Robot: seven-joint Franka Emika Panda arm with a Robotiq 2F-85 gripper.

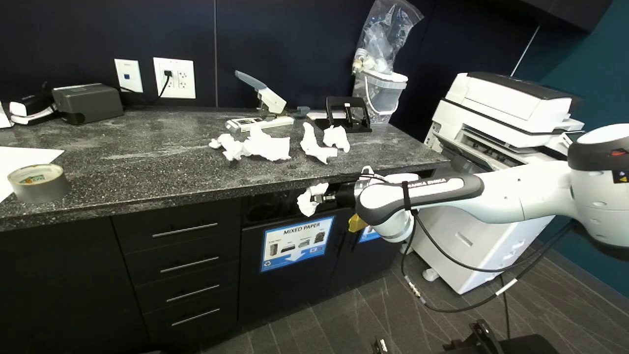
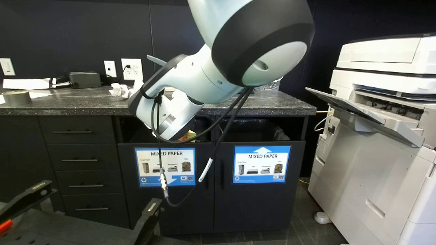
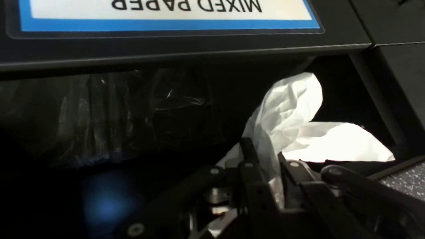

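Crumpled white paper (image 3: pixel 293 105) is pinched between the fingers of my gripper, its loose ends spreading past the tips. In exterior view 1 the gripper (image 1: pixel 323 197) points left at the mouth of the left cabinet bin, under the counter's edge, with the paper (image 1: pixel 307 203) at its tip. The wrist view looks onto the dark bin opening and its shiny black liner (image 3: pixel 97 115). Several more crumpled white papers (image 1: pixel 271 146) lie on the counter (image 1: pixel 159 159). The arm hides the gripper in exterior view 2.
A MIXED PAPER label (image 1: pixel 298 242) marks the bin front. Above, the counter's front edge runs close over the gripper. A stapler (image 1: pixel 265 112), a black hole punch (image 1: pixel 348 114) and a tape roll (image 1: pixel 38 183) stand on the counter. The printer (image 2: pixel 380 122) is on the right.
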